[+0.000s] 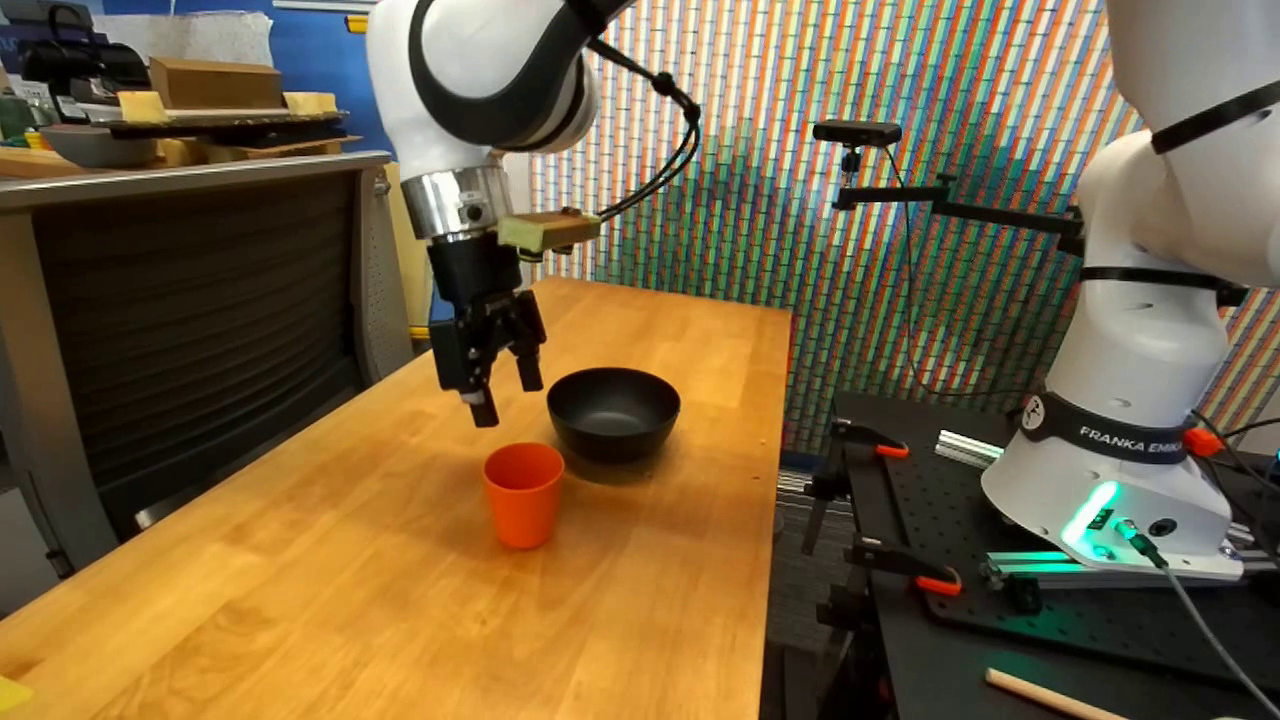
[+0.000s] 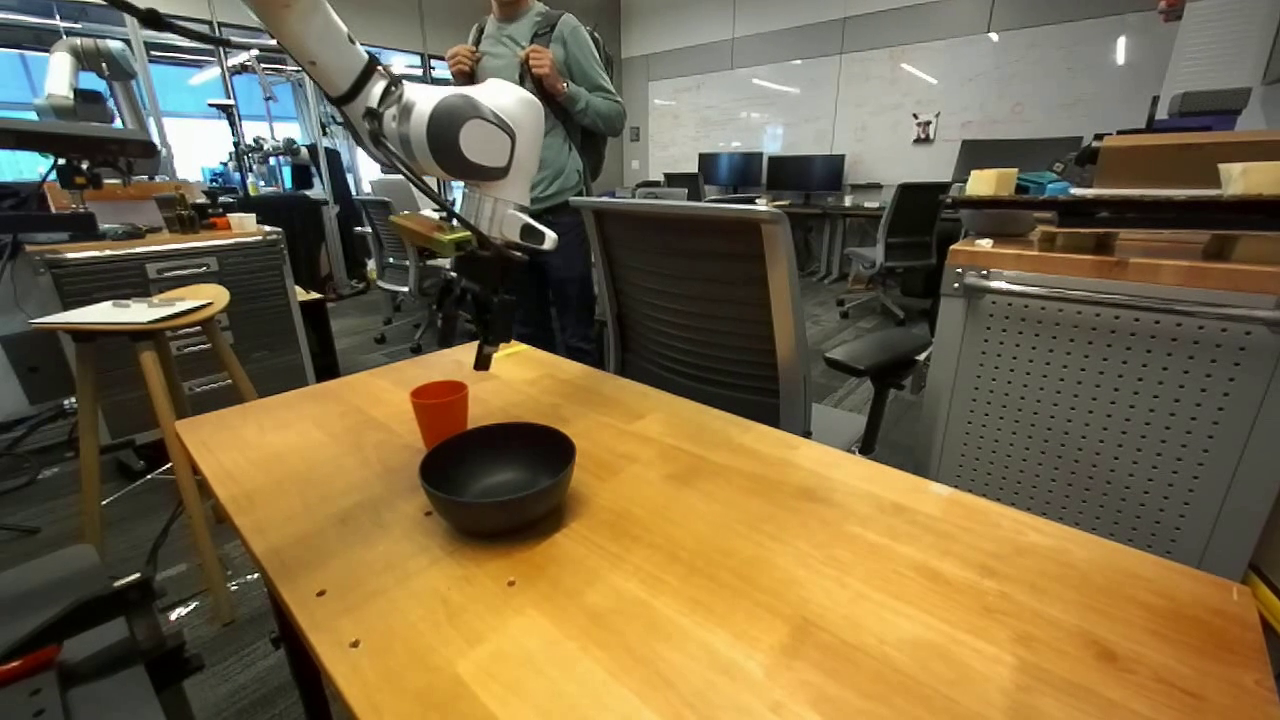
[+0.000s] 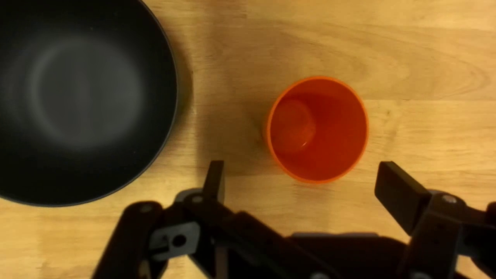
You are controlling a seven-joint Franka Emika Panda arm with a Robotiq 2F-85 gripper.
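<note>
An orange cup (image 1: 523,498) stands upright on the wooden table, its mouth facing up. Close beside it sits a black bowl (image 1: 613,415), which looks empty. From above, in the wrist view, the cup (image 3: 318,130) shows an empty inside, with bare wood between it and the bowl (image 3: 88,102) on the left. My gripper (image 1: 507,390) hangs above the table near the cup, touching neither object. Its two black fingers (image 3: 214,182) are spread wide with nothing between them; in the wrist view the cup lies just beyond the gap.
The wooden table (image 2: 840,564) is otherwise largely clear. A chair (image 2: 702,312) stands against one long side of it. A person (image 2: 558,132) with a backpack stands behind the table's far end in the second exterior view.
</note>
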